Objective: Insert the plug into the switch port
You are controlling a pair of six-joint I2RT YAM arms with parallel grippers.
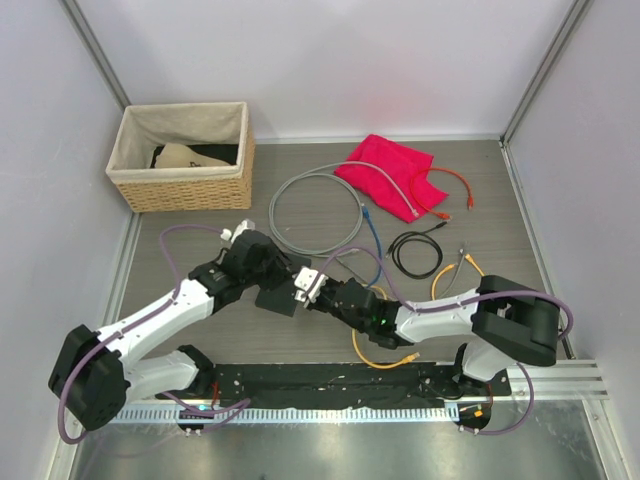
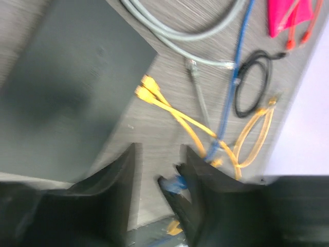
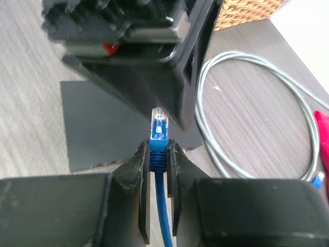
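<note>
My right gripper is shut on a blue cable's plug, which points up toward my left gripper in the right wrist view. The left gripper's black fingers hang just above the plug. In the left wrist view its fingers are blurred and stand apart, with a bit of blue plug beyond them; whether they touch it I cannot tell. A flat black network switch lies on the table below both grippers. I cannot make out a switch port.
A wicker basket stands at the back left. A red cloth lies at the back. Grey, black, yellow and red cables lie around the middle and right of the table.
</note>
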